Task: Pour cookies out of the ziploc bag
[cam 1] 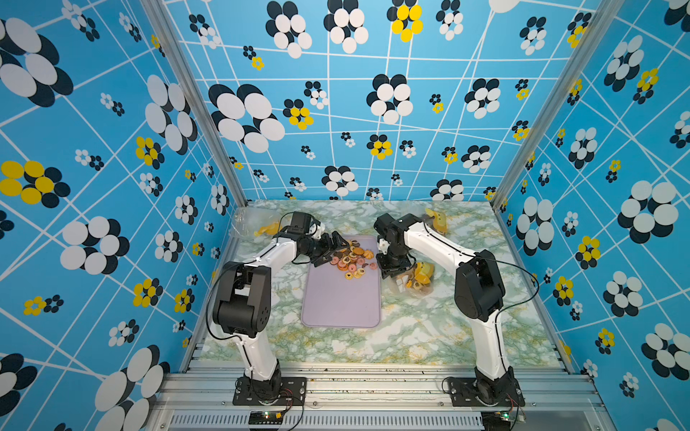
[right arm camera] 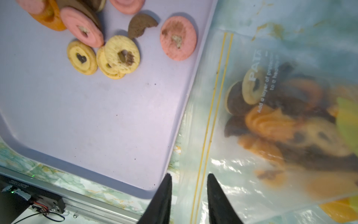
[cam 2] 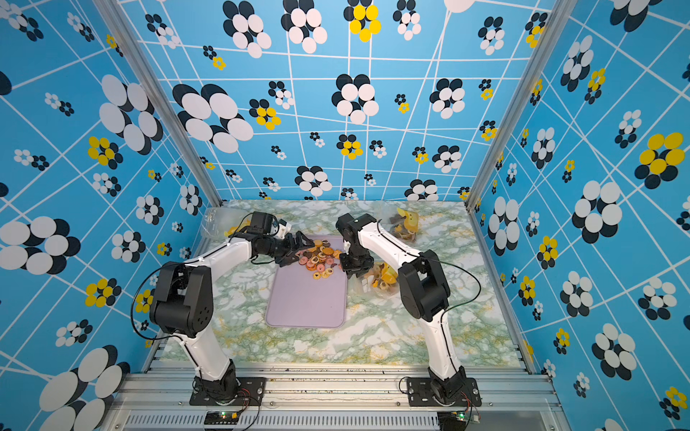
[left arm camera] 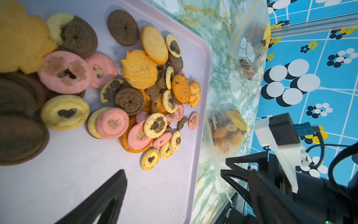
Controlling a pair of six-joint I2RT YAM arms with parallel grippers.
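On the lilac tray [right arm camera: 111,141] several loose cookies [cam 1: 353,258] lie piled toward its far end. A clear ziploc bag [right arm camera: 238,179] filled with cookies rests flat on the table along the tray's right side, its yellow seal strip facing the tray. My right gripper is over the seal edge of this bag, its fingers [right arm camera: 164,194] part open and apart; whether they touch the plastic I cannot tell. Above the cookie pile, at the tray's far left, my left gripper [cam 1: 337,250] stands open with nothing between its fingers.
Another cookie-filled bag [left arm camera: 251,41] lies at the back right of the table. At the back left is a bag [cam 1: 251,221], mostly clear plastic with some yellow. The near part of the tray and the front of the table are free.
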